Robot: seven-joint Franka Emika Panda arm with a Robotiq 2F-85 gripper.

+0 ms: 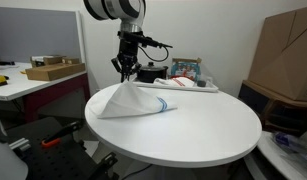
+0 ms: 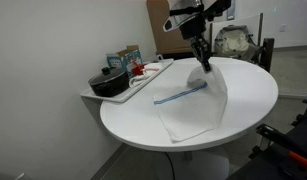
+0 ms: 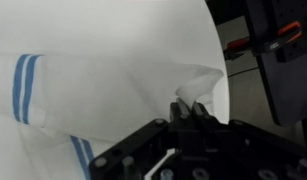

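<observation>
A white cloth with blue stripes lies partly on the round white table, one part lifted into a peak. At that peak my gripper is shut on the cloth. Seen from the other side, the cloth spreads toward the table's near edge, its raised part hanging from the gripper. In the wrist view, a bunched bit of the cloth sits at the fingertips, and the blue stripes show at the left. Exactly how much is pinched is hidden.
At the table's back, a tray carries a black pot and other items. Several cardboard boxes stand on a surface at the left. The table's right side is bare.
</observation>
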